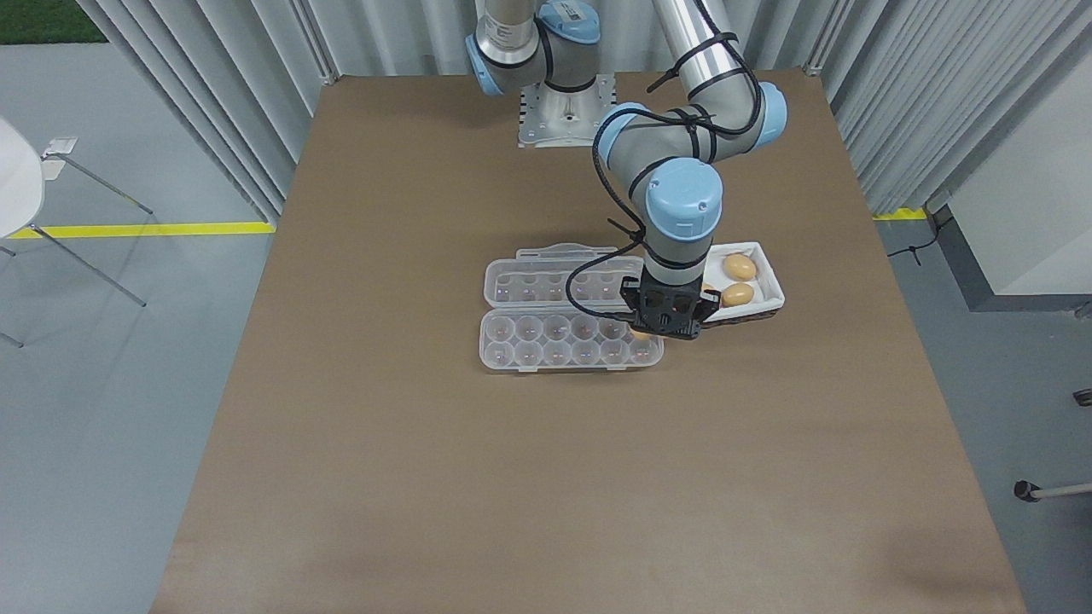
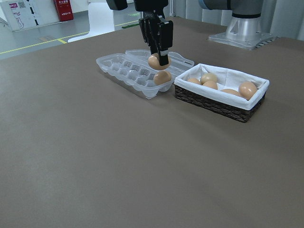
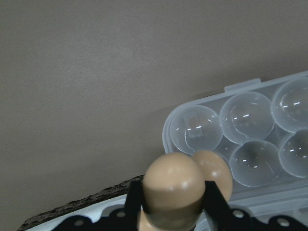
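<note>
My gripper (image 2: 159,61) is shut on an egg (image 3: 174,187), held just above the clear egg carton (image 2: 116,64). Another egg (image 2: 162,78) sits in an end cup of the carton, directly below the held one and partly hidden by it in the wrist view. The open carton (image 1: 553,353) has empty cups otherwise in view. Beside it stands a lined wicker basket (image 2: 211,102) with several eggs (image 1: 739,267).
My own arm (image 1: 566,103) stands at the back of the table (image 1: 512,471). The table is clear in front of and to the sides of the carton and basket.
</note>
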